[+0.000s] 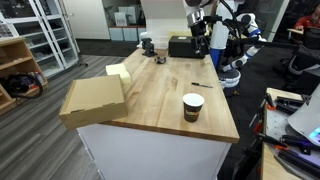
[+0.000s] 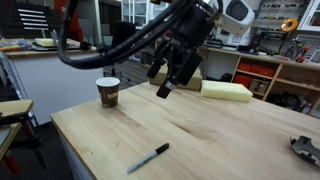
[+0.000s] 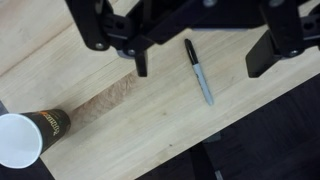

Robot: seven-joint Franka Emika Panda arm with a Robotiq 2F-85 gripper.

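Note:
A dark marker with a grey barrel [image 3: 201, 75] lies flat on the wooden table; the same marker [image 2: 148, 158] shows near the front edge in exterior view 2. A brown paper cup [image 2: 108, 92] with a white inside stands upright at the table's corner, and the cup [image 3: 48, 125] is at lower left in the wrist view. My gripper hangs above the table, its fingers spread wide on either side of the marker's line, touching nothing. From exterior view 1, the gripper [image 1: 199, 45] appears small at the table's far end.
A closed cardboard box [image 1: 93, 98] sits at the table's left edge, with a pale yellow block [image 1: 118, 73] behind it. Small dark items [image 1: 150, 48] stand toward the far end. Bare wood [image 1: 155, 95] fills the middle.

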